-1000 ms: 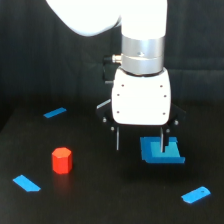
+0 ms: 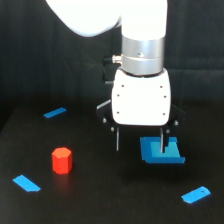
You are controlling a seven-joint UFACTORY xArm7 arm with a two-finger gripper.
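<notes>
My gripper (image 2: 140, 147) hangs from the white arm right of centre, its two thin fingers spread wide with nothing visible between them. The right finger stands in front of a flat blue square (image 2: 151, 155) that has a lighter patch in its middle. Whether the finger touches the square cannot be told from this angle. A red hexagonal block (image 2: 62, 160) stands upright on the dark table to the left, well apart from the gripper.
Blue tape strips mark the table at the back left (image 2: 55, 112), the front left (image 2: 26, 184) and the front right (image 2: 196, 195). Bare dark surface lies around the red block and across the front middle.
</notes>
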